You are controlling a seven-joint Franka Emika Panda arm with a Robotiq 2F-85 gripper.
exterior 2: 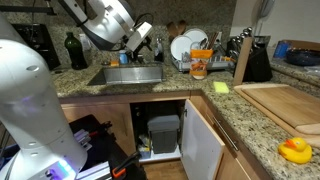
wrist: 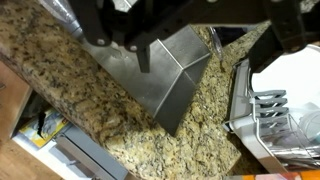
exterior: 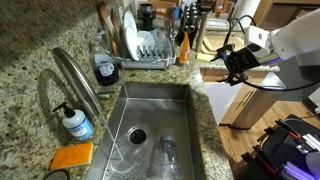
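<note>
My gripper [exterior: 234,72] is raised beside the counter, near the corner of the steel sink [exterior: 183,95]. In exterior view 2 the gripper [exterior 2: 146,40] hangs above the sink's level, with nothing seen in it. Two dark fingers stand apart at the top of the wrist view, the sink [wrist: 165,85] and granite counter [wrist: 150,150] showing between and below them; the gripper is open. A clear bottle-like item [exterior: 168,156] lies in the sink. Below the counter, a white cabinet door [exterior 2: 203,140] stands open, with a grey bin [exterior 2: 163,135] inside.
A dish rack [exterior: 150,48] with plates and an orange bottle [exterior: 184,48] stand behind the sink. A soap bottle [exterior: 76,123] and orange sponge [exterior: 72,156] sit beside the faucet. Farther right are a yellow sponge [exterior 2: 221,87], cutting board [exterior 2: 280,103] and rubber duck [exterior 2: 296,150].
</note>
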